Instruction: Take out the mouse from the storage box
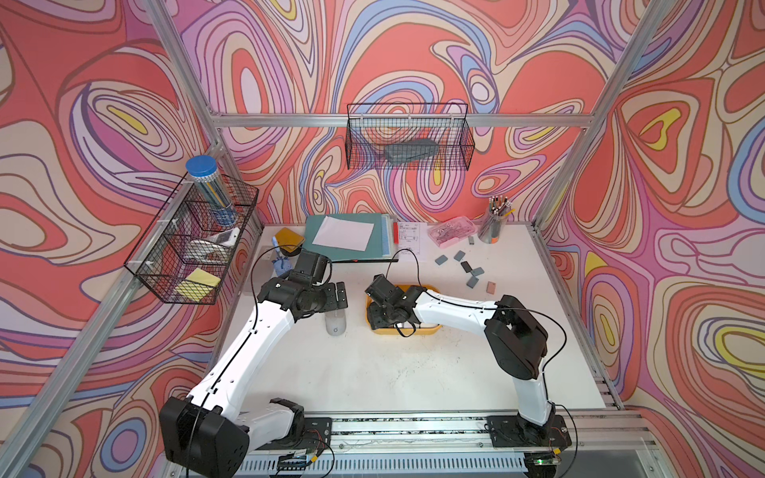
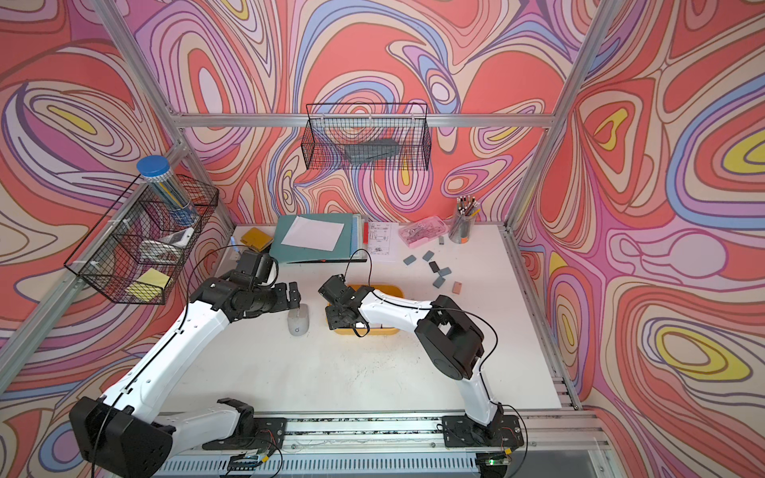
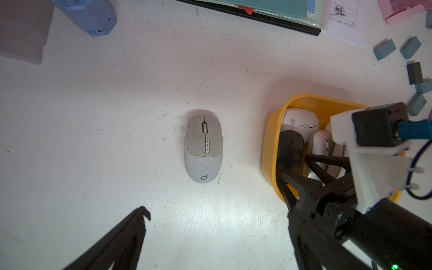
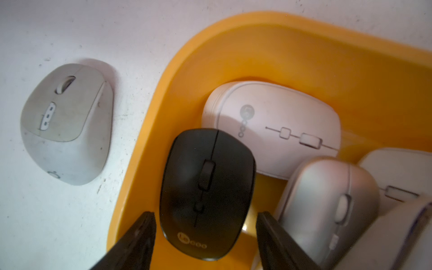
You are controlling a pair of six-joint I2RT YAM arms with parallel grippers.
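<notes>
In the right wrist view, a black mouse [image 4: 207, 189] lies at the left end of the yellow storage box [image 4: 252, 27]. My right gripper is open over it, with one finger at each side of its near end. A pinkish-white mouse [image 4: 279, 126] and a silver mouse [image 4: 328, 207] lie close beside the black one. Outside the box, a grey mouse [image 3: 203, 148] rests on the bare table. My left gripper is open, nothing between its fingers, and the grey mouse shows ahead of them in the left wrist view.
A green folder [image 1: 342, 239] lies at the back, near a pink tray [image 1: 452, 231] and a pen holder [image 1: 492, 227]. Several small grey blocks [image 1: 460, 255] are scattered right of it. Front table area is clear. My right arm covers much of the box from above.
</notes>
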